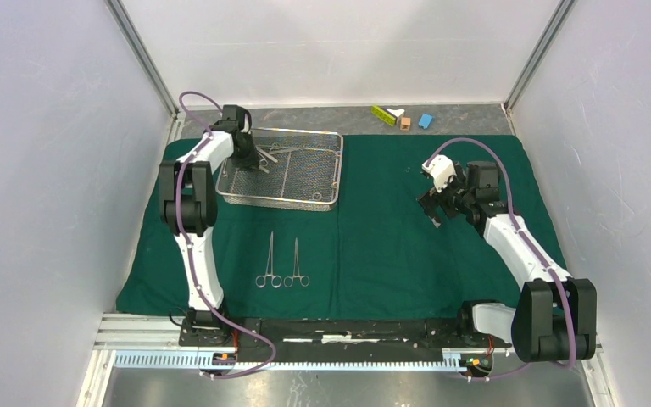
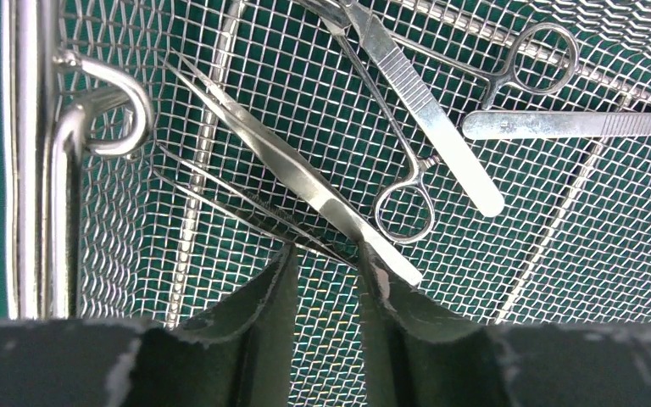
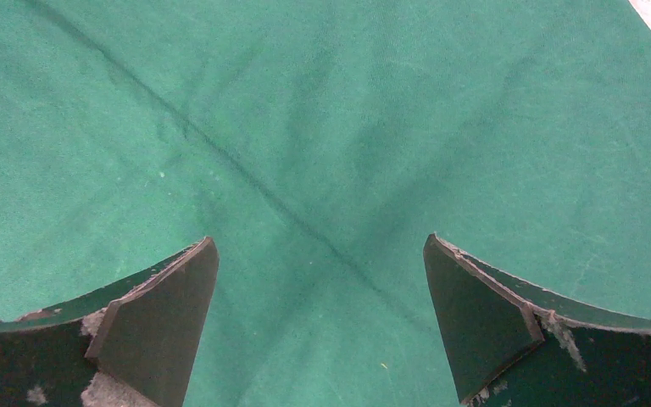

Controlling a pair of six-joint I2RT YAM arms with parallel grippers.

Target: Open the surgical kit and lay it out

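Observation:
The wire mesh basket (image 1: 314, 203) stands at the back left, holding several instruments. In the left wrist view, tweezers (image 2: 284, 161) slant across the mesh, and a thin dark pair (image 2: 246, 208) lies just below, its closed end reaching the gap between my left fingertips. My left gripper is partly open above the basket's left part; no firm hold shows. More flat-handled forceps (image 2: 441, 127) and ringed instruments (image 2: 407, 203) lie crossed beyond. Two ringed clamps, one left (image 1: 269, 263) and one right (image 1: 297, 264), rest side by side on the cloth. My right gripper is open and empty.
Green cloth (image 1: 398, 254) covers the table, with wide bare room in the middle and right. A yellow-green box (image 1: 384, 115), a small orange block (image 1: 405, 124) and a blue one (image 1: 425, 120) stand at the back edge. Basket walls surround my left gripper.

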